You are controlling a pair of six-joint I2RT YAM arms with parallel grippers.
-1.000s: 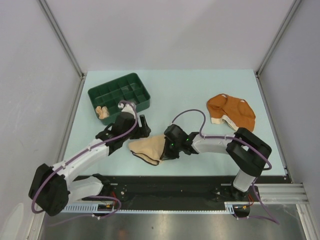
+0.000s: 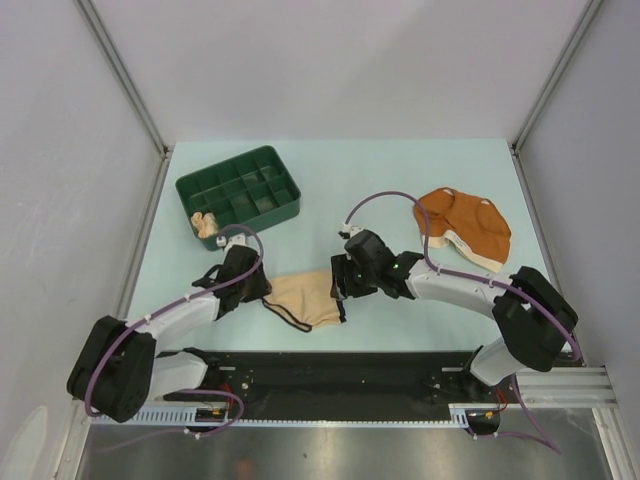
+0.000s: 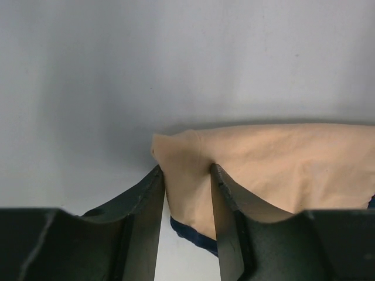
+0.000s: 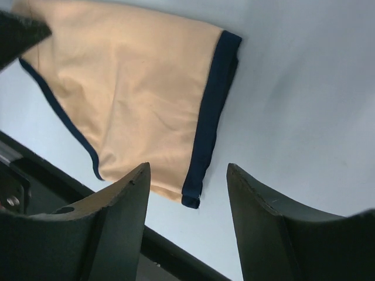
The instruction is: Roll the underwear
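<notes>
Beige underwear [image 2: 305, 295] with dark trim lies half folded at the table's front middle. My left gripper [image 2: 260, 285] is at its left end; in the left wrist view its fingertips [image 3: 187, 172] are shut on a bunched corner of the underwear [image 3: 293, 152]. My right gripper [image 2: 342, 280] is over the right end, open; in the right wrist view its fingertips [image 4: 187, 175] stand either side above the dark-trimmed edge [image 4: 208, 111] near the lower corner.
A green divided box [image 2: 275, 210] with beige cloth in one compartment stands at the back left. Orange-brown cloth [image 2: 465, 215] lies at the back right. The table's front edge is close below the underwear.
My left gripper has moved left and down to the underwear's left end and taken hold there. The right gripper has shifted right and risen off the underwear's right end.
</notes>
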